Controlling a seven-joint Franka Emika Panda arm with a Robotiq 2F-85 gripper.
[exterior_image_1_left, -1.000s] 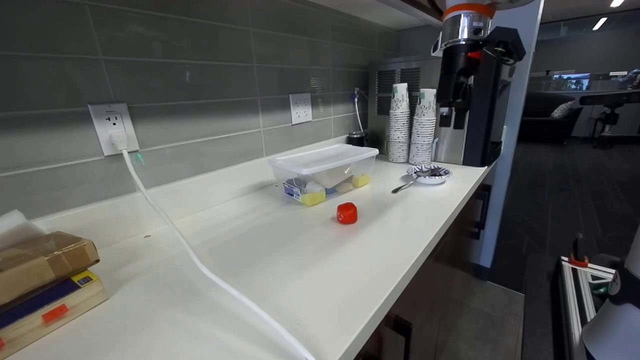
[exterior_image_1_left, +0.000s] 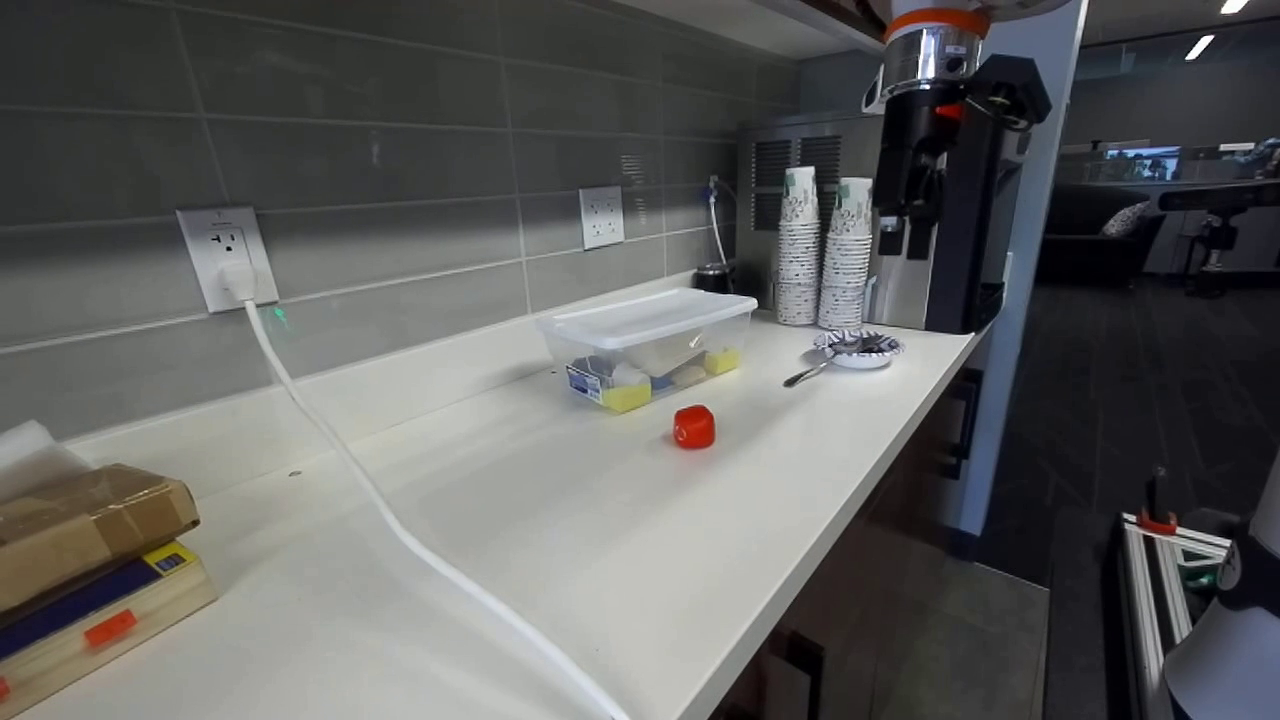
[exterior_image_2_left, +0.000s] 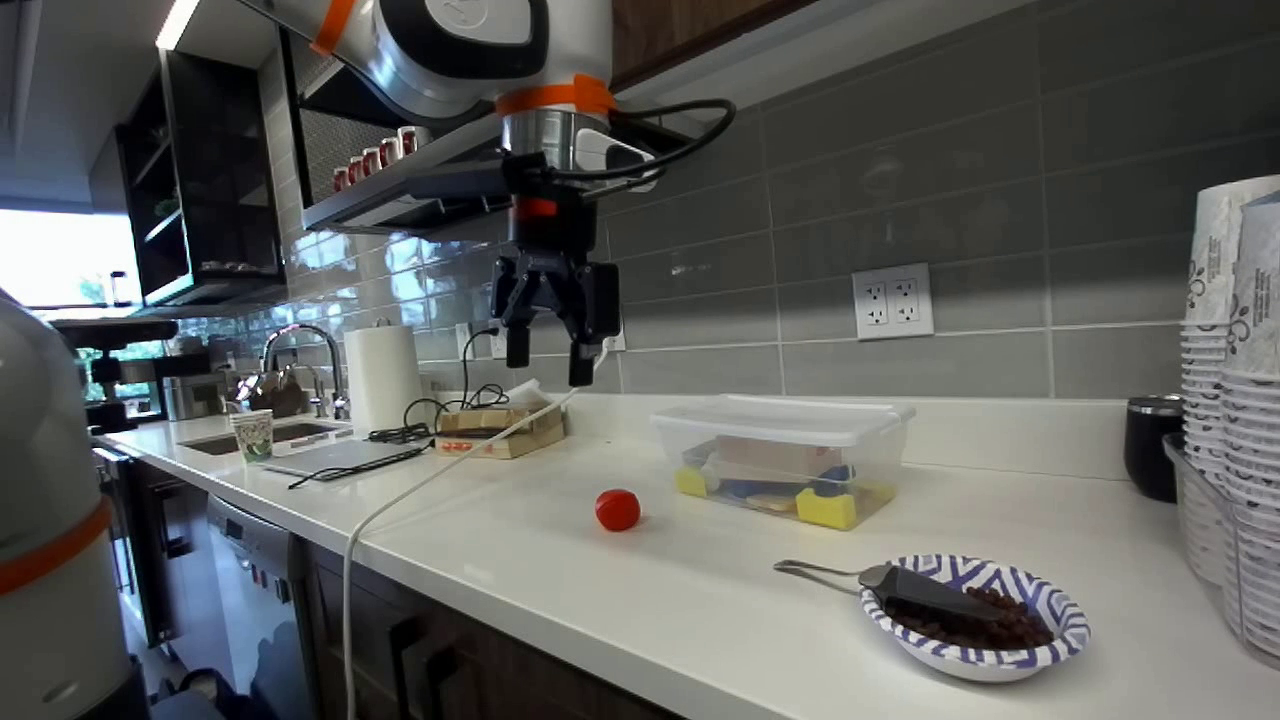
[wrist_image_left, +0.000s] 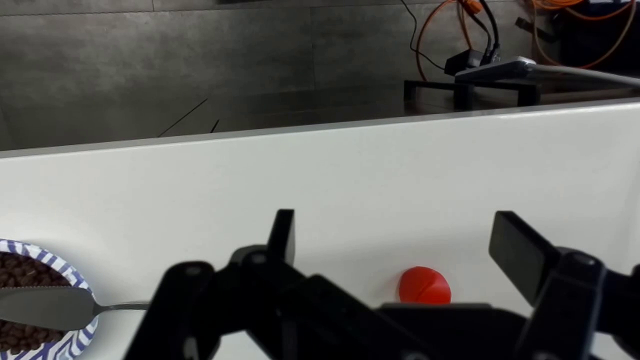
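Observation:
My gripper (exterior_image_2_left: 549, 370) hangs high above the counter, its two black fingers spread wide with nothing between them. In the wrist view the gripper shows the same broad gap, white counter visible through it. Low in that gap, well below the fingers, lies a small red object (wrist_image_left: 423, 285), partly covered by the gripper's body. From outside, the red object (exterior_image_2_left: 618, 510) rests alone on the counter. A patterned bowl (exterior_image_2_left: 978, 654) of dark beans stands to one side, with a dark spatula-like utensil (exterior_image_2_left: 930, 590) lying across it, its handle over the rim.
A lidded clear bin (exterior_image_1_left: 654, 342) with yellow and blue items sits against the wall. Tall cup stacks (exterior_image_1_left: 798, 252) stand at the far end. A white cable (exterior_image_1_left: 420, 546) crosses the counter near a cardboard box (exterior_image_1_left: 108, 516). Counter around the red object is clear.

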